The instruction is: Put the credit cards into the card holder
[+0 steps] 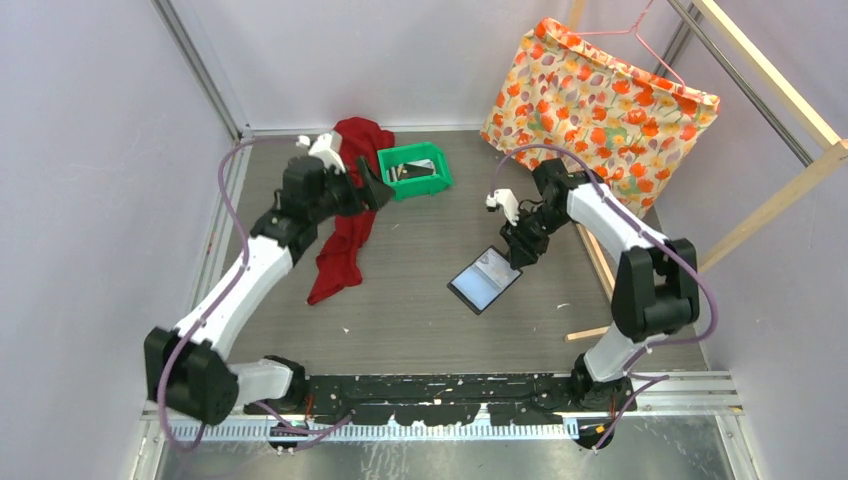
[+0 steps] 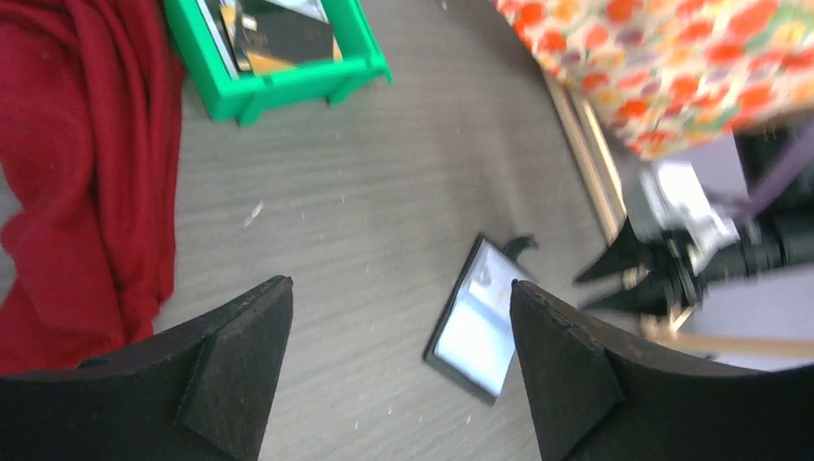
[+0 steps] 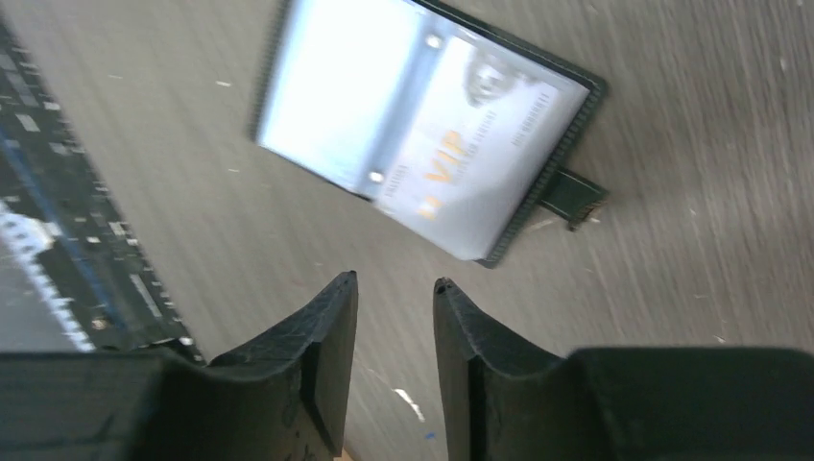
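Observation:
The card holder [image 1: 477, 286] lies opened flat on the table, turned at an angle, its dark clasp strap [image 3: 574, 195] sticking out on one side. In the right wrist view a white card marked VIP [image 3: 475, 144] sits in one of its halves, and the other half [image 3: 336, 82] looks pale and blank. My right gripper hovers just off the holder's edge, its fingers apart with nothing between them. Up by the green box, my left gripper [image 1: 374, 186] stands open and empty, high above the table.
A green box [image 1: 440, 183] at the back holds a dark flat item [image 2: 285, 36] and other small things. Red cloth [image 2: 82, 182] lies left of it. Patterned fabric [image 1: 600, 115] hangs at the back right, by wooden bars [image 1: 770, 205]. The table's middle is bare except for the card holder.

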